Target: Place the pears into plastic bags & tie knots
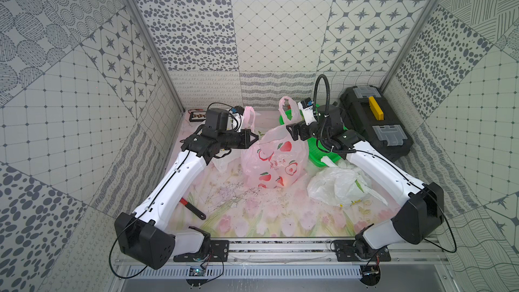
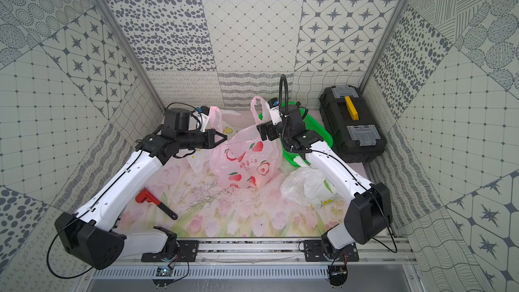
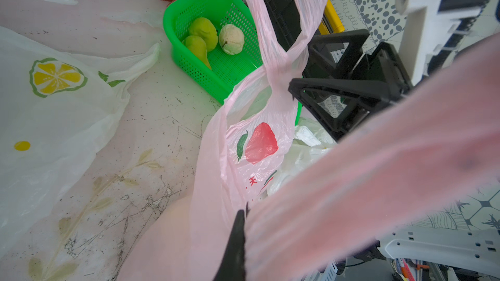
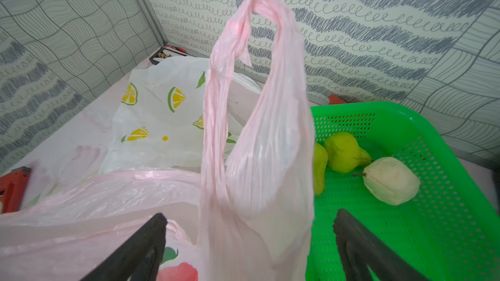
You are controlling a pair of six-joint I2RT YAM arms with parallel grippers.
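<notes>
A pink bag (image 1: pixel 273 162) with printed fruit stands between my grippers, both handles raised. My left gripper (image 2: pixel 216 138) is shut at the bag's left handle, with the thin pink film (image 3: pixel 364 145) at its fingertips. My right gripper is open, with the other upright handle (image 4: pixel 255 125) between its fingers. Behind it, a green basket (image 4: pixel 401 249) holds yellow pears (image 4: pixel 343 153) and a paler pear (image 4: pixel 390 181).
A white lemon-print bag (image 4: pixel 151 125) lies at the back left, another white bag (image 1: pixel 335 183) at the front right. A red wrench (image 2: pixel 159 205) lies front left. A black toolbox (image 2: pixel 351 135) fills the right back.
</notes>
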